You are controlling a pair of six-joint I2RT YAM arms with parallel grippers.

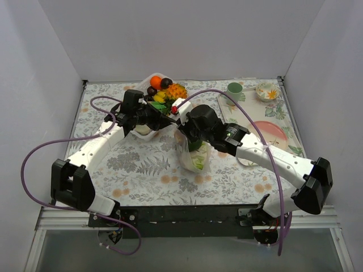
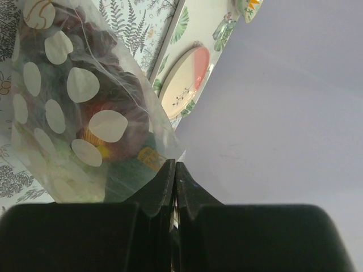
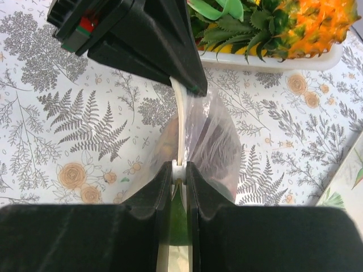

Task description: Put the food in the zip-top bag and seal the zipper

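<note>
The clear zip top bag (image 1: 197,161) stands near the middle of the table, with a dark green food (image 3: 178,221) and pale leafy food (image 1: 198,157) inside. In the left wrist view, the bag (image 2: 82,85) shows white dots. My left gripper is shut on one top corner of it; in the right wrist view the pale zipper strip (image 3: 181,124) runs from those fingers (image 3: 190,73). My right gripper is shut on the small white zipper slider (image 3: 179,171), a short way along the strip. From above, the two grippers sit close together and hide the bag's top.
Behind the left arm stands a white basket (image 1: 138,88) of several fruits, including a pineapple (image 1: 175,91). To the right lies a tray (image 1: 244,107) with a green cup (image 1: 233,90), a bowl (image 1: 266,92) and a pink plate (image 1: 269,131). The front left tabletop is clear.
</note>
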